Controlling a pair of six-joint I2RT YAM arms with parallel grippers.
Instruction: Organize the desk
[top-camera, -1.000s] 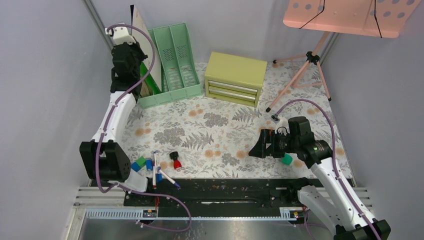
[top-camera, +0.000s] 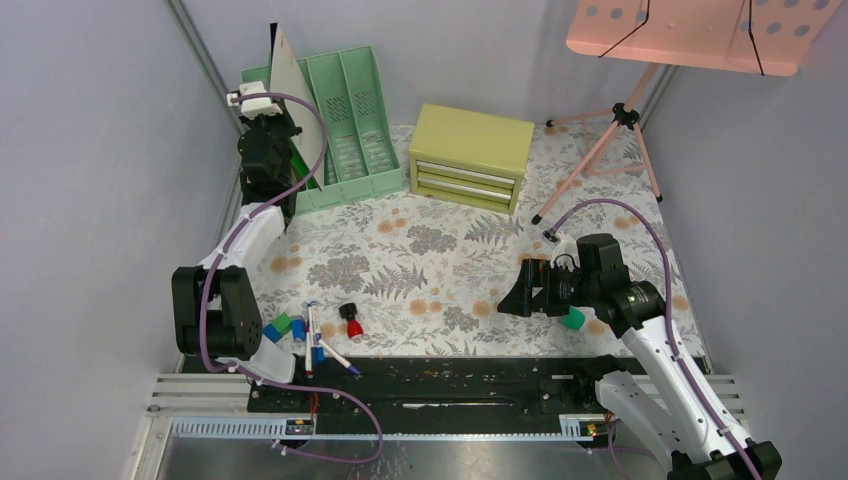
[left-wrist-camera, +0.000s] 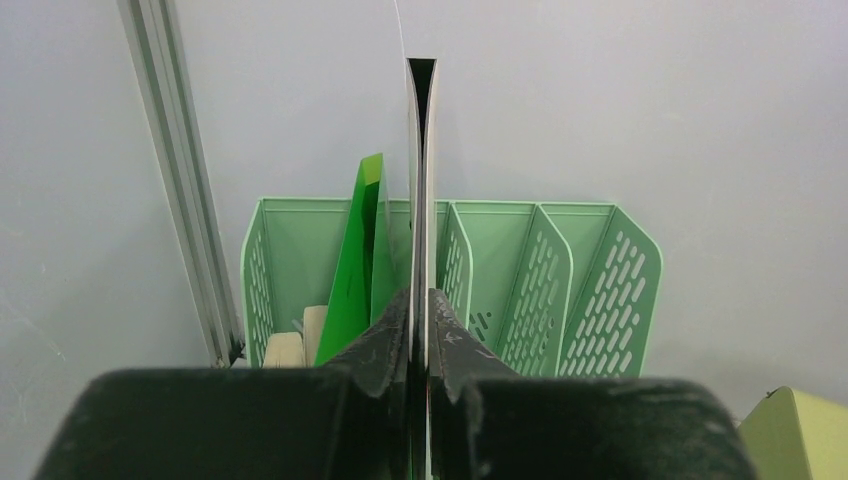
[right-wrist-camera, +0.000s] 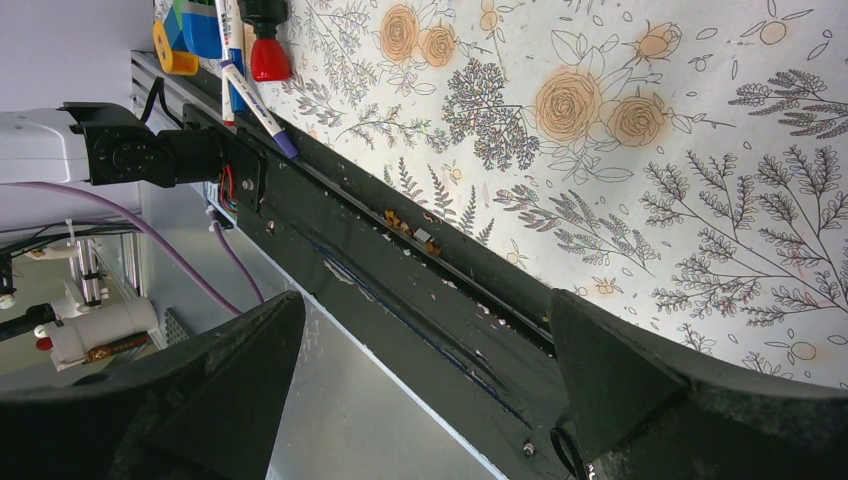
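A thin white book or folder with a black edge (left-wrist-camera: 421, 150) stands upright between the fingers of my left gripper, which is shut on it. From above, the white book (top-camera: 288, 72) slants along the left part of the green file organizer (top-camera: 360, 185); its lower end is in or over a left compartment, and how deep it sits cannot be told. A green folder (left-wrist-camera: 352, 265) leans just left of it. Over the right side of the desk, my right gripper (top-camera: 522, 290) is open and empty, its fingers (right-wrist-camera: 625, 370) wide apart.
Markers (top-camera: 310, 340), blue and green blocks (top-camera: 283, 323) and a red-black object (top-camera: 351, 320) lie at the front left. A yellow-green drawer box (top-camera: 470, 150) stands at the back, beside a pink stand (top-camera: 590, 165). Mid-desk is clear.
My left gripper has shifted toward the front and slightly right, carrying the white book along. The green folder shows less from above now. My right arm has stayed still.
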